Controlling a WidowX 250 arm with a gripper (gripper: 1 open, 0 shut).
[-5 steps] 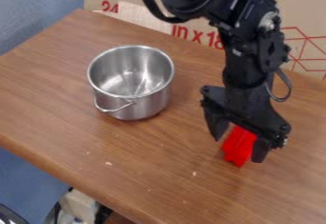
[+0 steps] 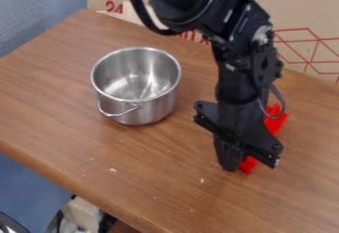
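Note:
The black gripper [image 2: 231,158] is low over the wooden table [image 2: 93,148], right of a steel pot [image 2: 135,86] with a wire handle. Red shows in two places: a small bit [image 2: 248,166] under the fingers and a larger red piece [image 2: 275,119] behind the arm to the right. The arm hides the middle of one long red block, whose two ends show.
A cardboard box [image 2: 304,41] with red print stands along the back. The left and front of the tabletop are clear, with the table's edge at lower left.
The gripper has moved left and turned slightly. More red now shows behind the arm at the right, and less below the fingers.

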